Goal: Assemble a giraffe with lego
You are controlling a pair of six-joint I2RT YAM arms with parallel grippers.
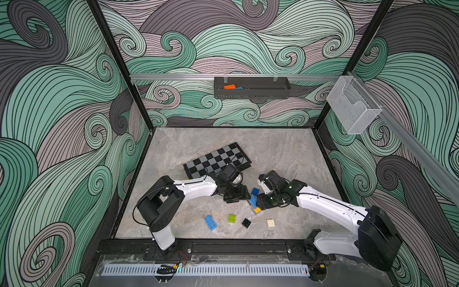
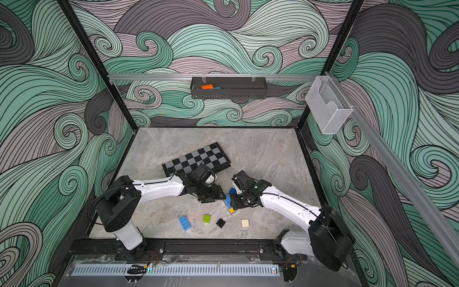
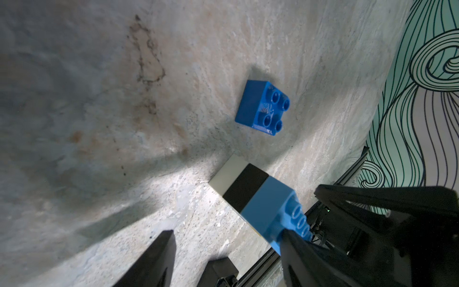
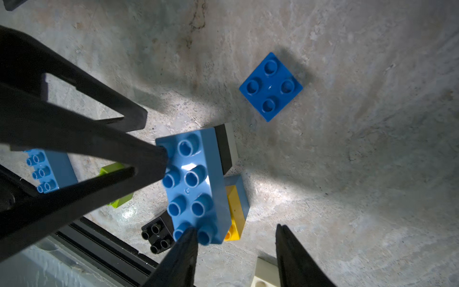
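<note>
In the right wrist view a large light blue brick (image 4: pixel 193 179) tops a partly built stack. Below it show a black brick (image 4: pixel 222 148), a white edge (image 4: pixel 232 143) and a yellow brick (image 4: pixel 234 212). My left gripper is open around bare table; one of its fingers (image 3: pixel 291 253) overlaps the stack's light blue brick (image 3: pixel 270 205). Contact cannot be judged. Beside the stack my right gripper stands open, nothing between its fingers. Behind lies a loose dark blue two-by-two brick (image 4: pixel 270 87).
Loose blue (image 1: pixel 210 222), green (image 1: pixel 231 218), black (image 1: pixel 246 223) and cream (image 1: pixel 270 223) bricks lie along the front. A checkered board (image 1: pixel 217 160) lies behind the left arm. The back right of the table is clear.
</note>
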